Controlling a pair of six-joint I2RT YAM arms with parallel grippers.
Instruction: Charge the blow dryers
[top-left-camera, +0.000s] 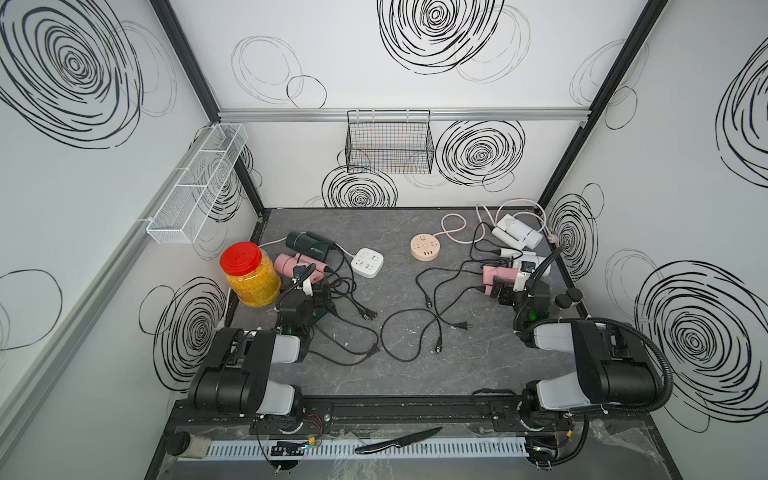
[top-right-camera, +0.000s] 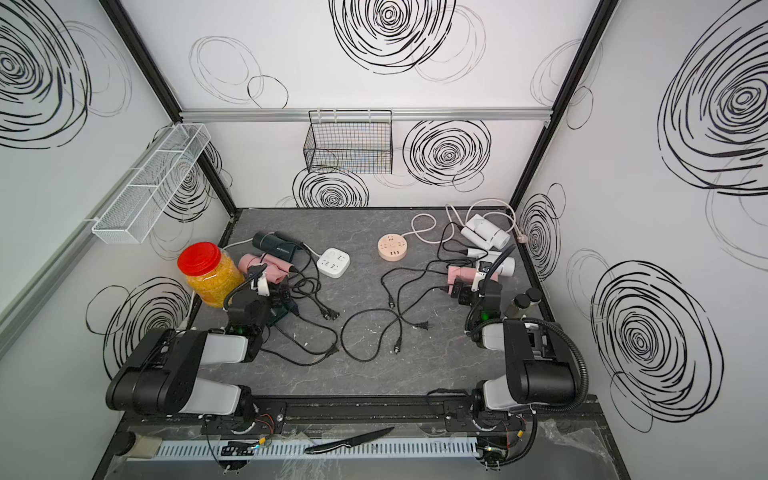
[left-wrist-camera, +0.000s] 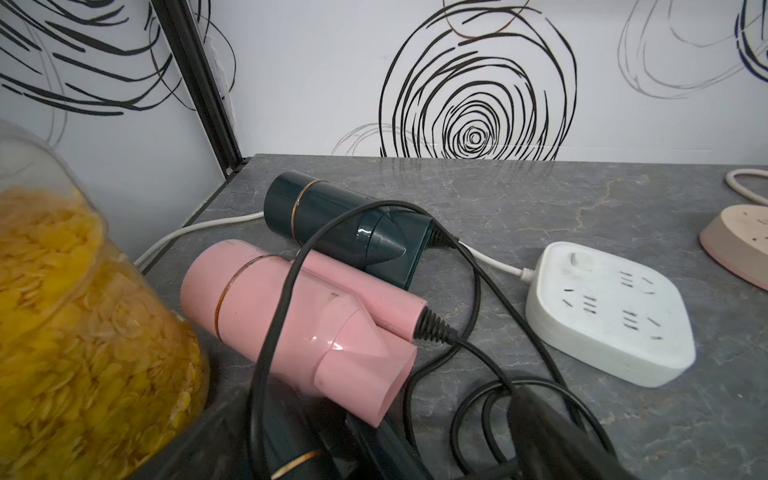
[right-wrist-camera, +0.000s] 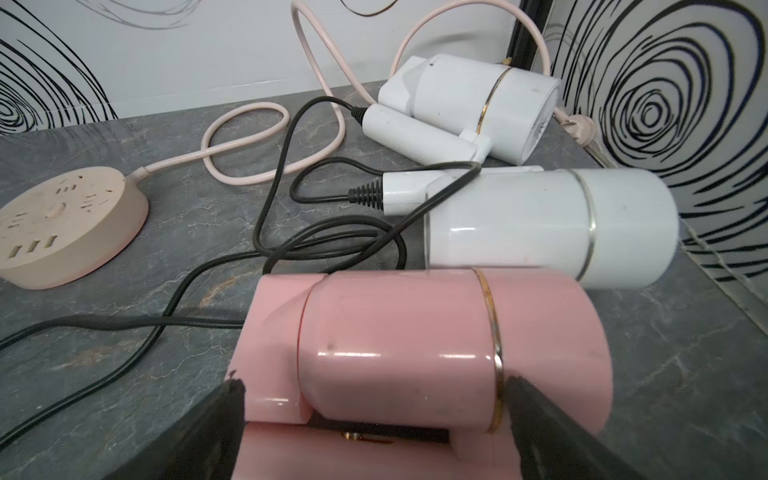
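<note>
My left gripper is open over the left pile: a pink dryer (left-wrist-camera: 296, 320), dark green dryers (left-wrist-camera: 336, 224) and tangled black cords, beside the white square power strip (left-wrist-camera: 608, 312). My right gripper stands open at a pink dryer (right-wrist-camera: 400, 344), nothing visibly held; white dryers (right-wrist-camera: 544, 224) lie behind it. The round pink power strip (right-wrist-camera: 60, 220) sits back from the middle, right of the square one. Several black plugs (top-left-camera: 436, 348) lie loose on the middle of the table.
A big red-lidded jar (top-left-camera: 248, 280) of yellow flakes stands left of my left gripper. Dark cylindrical objects (top-left-camera: 568, 301) stand at the right edge. Wire baskets (top-left-camera: 388, 144) hang on the back and left walls. The middle front of the table (top-left-camera: 416, 376) is fairly clear apart from cords.
</note>
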